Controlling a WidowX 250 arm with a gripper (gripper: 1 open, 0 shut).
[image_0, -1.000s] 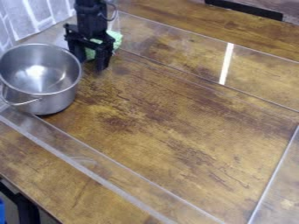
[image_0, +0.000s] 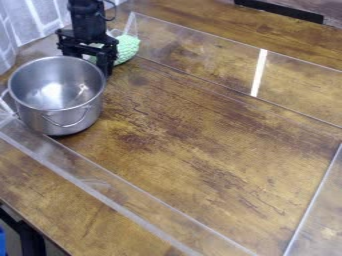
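Observation:
A large steel pot (image_0: 56, 95) with wire handles sits at the left of the wooden table. Behind it, at the back left, my black gripper (image_0: 88, 52) hangs low over or against a pale green and white object (image_0: 124, 48), which it partly hides. The fingertips are dark and small, so I cannot tell whether they are shut or hold anything.
Clear plastic walls border the work area along the back, front left and right. The middle and right of the wooden table (image_0: 214, 150) are bare.
The gripper has moved left and a little up in the view, toward the pot's far side. The pot appears shifted slightly to the right.

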